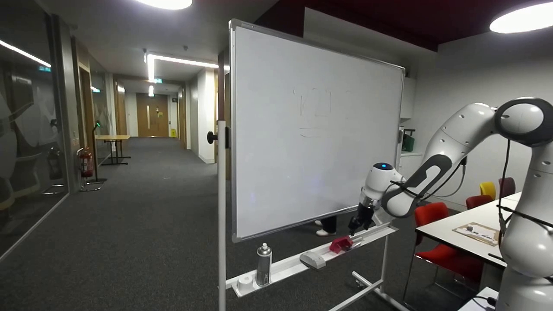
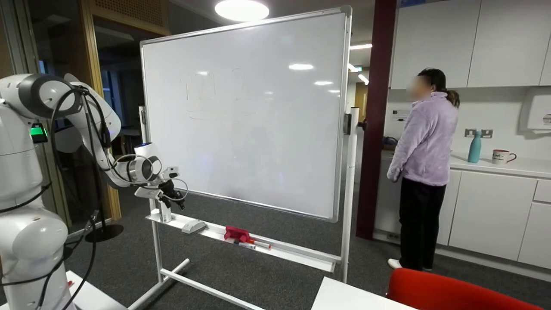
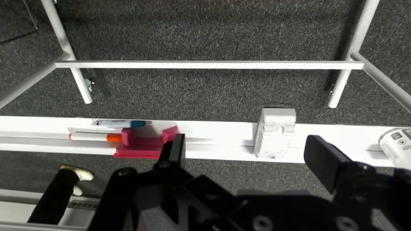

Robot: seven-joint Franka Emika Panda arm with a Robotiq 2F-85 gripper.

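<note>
My gripper is open, with its two black fingers (image 3: pixel 178 148) wide apart and nothing held. In the wrist view the grey-white eraser (image 3: pixel 275 132) on the whiteboard tray (image 3: pixel 219 132) appears between the fingers, below them. To its left lies a red holder (image 3: pixel 140 148), partly covered by the left finger. An orange-capped marker (image 3: pixel 90 136) and a teal-capped marker (image 3: pixel 115 123) lie beside that holder. From the second exterior view, the gripper (image 2: pixel 174 200) hangs above the tray's left part, close to the eraser (image 2: pixel 194 225). Faint dark strokes mark the whiteboard (image 1: pixel 311 171).
A spray can (image 1: pixel 264 264) stands near one tray end beside a small white roll (image 1: pixel 245 282). Tables and red chairs (image 1: pixel 433 211) flank the arm. A person (image 2: pixel 426 139) stands behind the board by the counter. Bare tray separates eraser and red holder.
</note>
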